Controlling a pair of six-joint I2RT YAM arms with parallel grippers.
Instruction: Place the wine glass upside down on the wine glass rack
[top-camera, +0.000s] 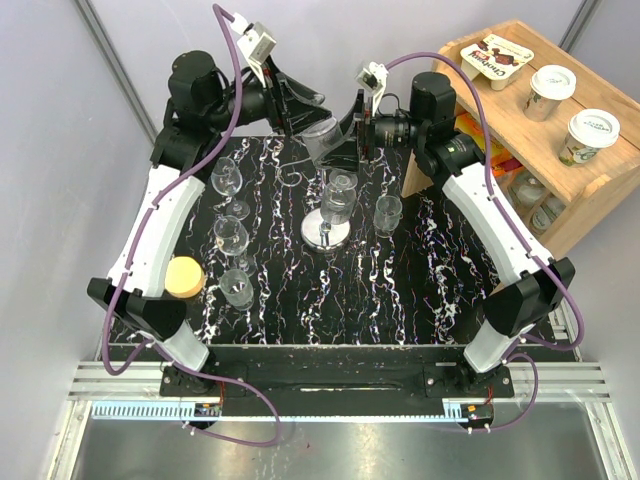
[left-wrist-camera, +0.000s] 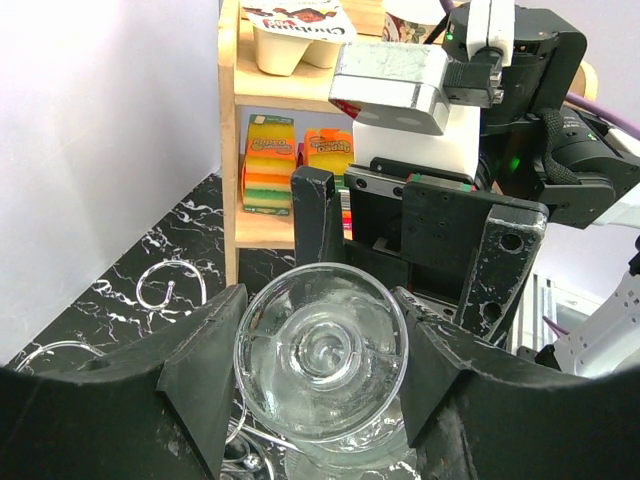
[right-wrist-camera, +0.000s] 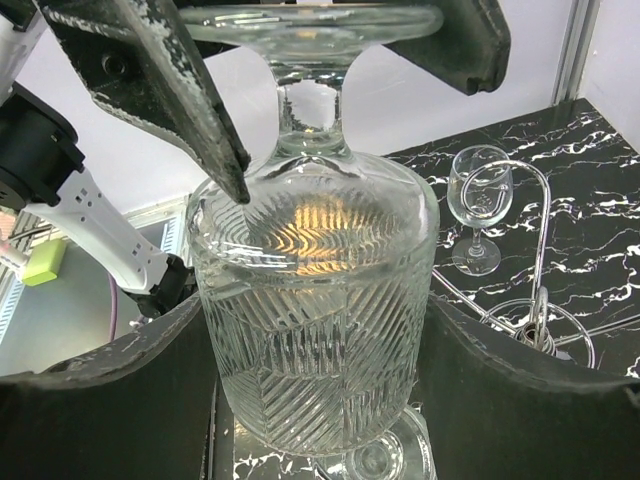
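A textured wine glass (top-camera: 322, 140) is held high above the chrome rack (top-camera: 325, 228) by both grippers. My left gripper (top-camera: 298, 118) is shut on it at the stem end; in the left wrist view the glass's round end (left-wrist-camera: 320, 355) fills the space between the fingers. My right gripper (top-camera: 345, 145) is shut on the bowl, which in the right wrist view (right-wrist-camera: 312, 340) hangs between its pads with stem and foot upward. Another glass (top-camera: 338, 205) hangs on the rack below.
Several glasses (top-camera: 231, 236) and a round yellow lid (top-camera: 184, 277) are on the left of the black marble counter. A tumbler (top-camera: 388, 215) is right of the rack. A wooden shelf (top-camera: 560, 185) with cups stands at the right. The front middle of the counter is clear.
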